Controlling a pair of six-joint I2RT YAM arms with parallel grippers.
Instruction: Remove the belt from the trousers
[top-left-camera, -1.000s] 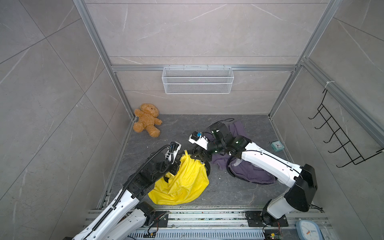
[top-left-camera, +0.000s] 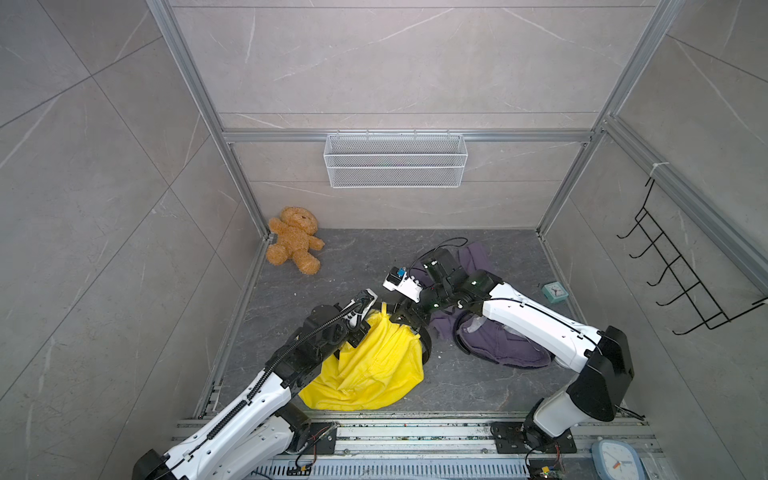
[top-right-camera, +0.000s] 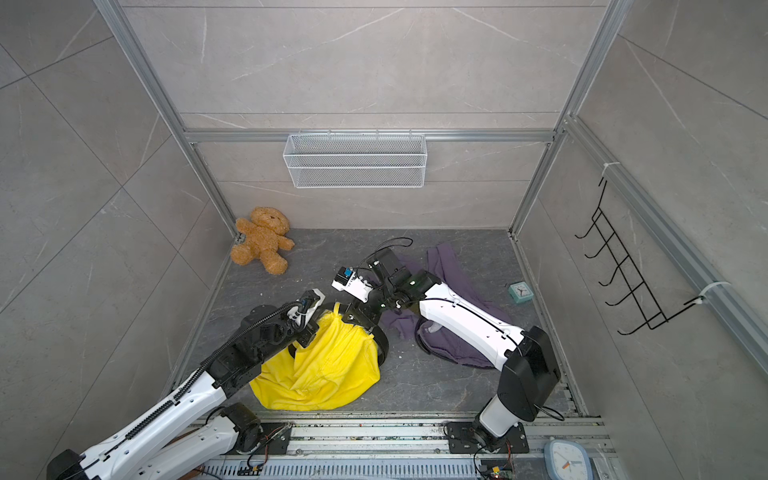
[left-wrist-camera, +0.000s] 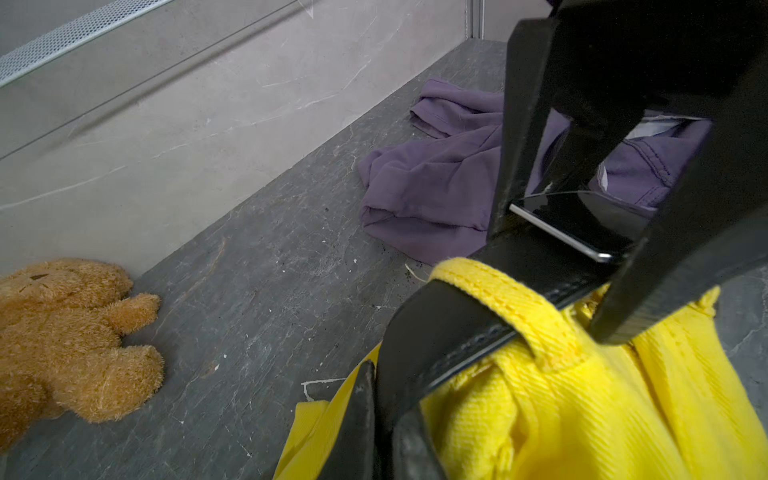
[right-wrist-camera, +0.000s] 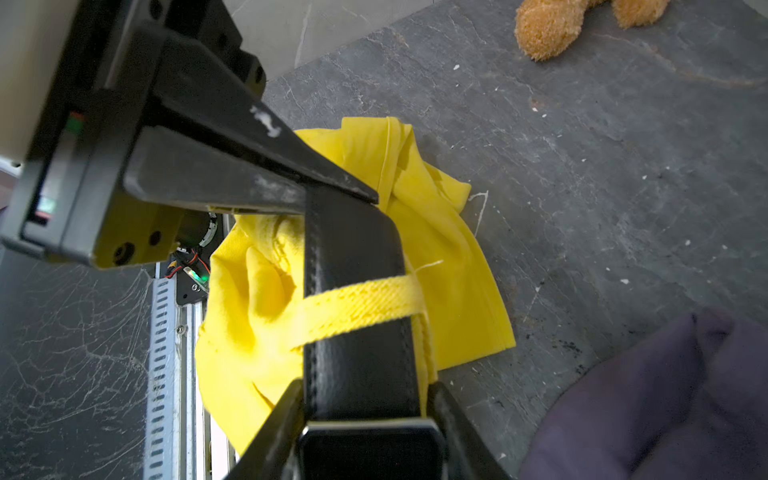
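The yellow trousers (top-left-camera: 369, 366) lie bunched between my arms, with the black belt (right-wrist-camera: 352, 232) running under a yellow loop (right-wrist-camera: 360, 309) at the waistband. In the right wrist view, my right gripper is shut around the belt's buckle (right-wrist-camera: 372, 428). The buckle, dark with a bright edge, shows between the same fingers in the left wrist view. On the other side of the loop, my left gripper is shut on the thin strap, which bends down between its fingertips. The far part of the belt is hidden by cloth and arms.
Purple clothing (top-left-camera: 512, 344) lies on the floor right of the trousers, partly under my right arm. A brown teddy bear (top-left-camera: 296, 238) sits at the back left, and a small teal clock (top-left-camera: 554, 291) at the right wall. Floor between bear and trousers is bare.
The trousers have shifted slightly right. The right arm has barely moved.
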